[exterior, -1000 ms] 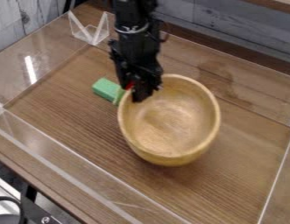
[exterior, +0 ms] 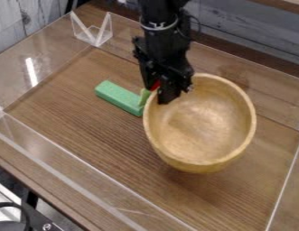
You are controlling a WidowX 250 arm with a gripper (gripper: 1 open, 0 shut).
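Observation:
A large beige bowl (exterior: 200,126) fills the centre right of the view, slightly tilted. My black gripper (exterior: 160,86) is shut on its upper left rim, with a small bit of red showing by the fingers. A green block (exterior: 119,97) lies on the wooden table just left of the bowl, close to the gripper.
The wooden table (exterior: 67,144) is clear at left and front. Clear plastic pieces stand at the upper left and left edge. A black cable runs at the bottom left. Table edges show at left and right.
Over the last second the gripper and bowl have moved right. More of the green block shows now. Since a second ago the bowl's position has changed slightly.

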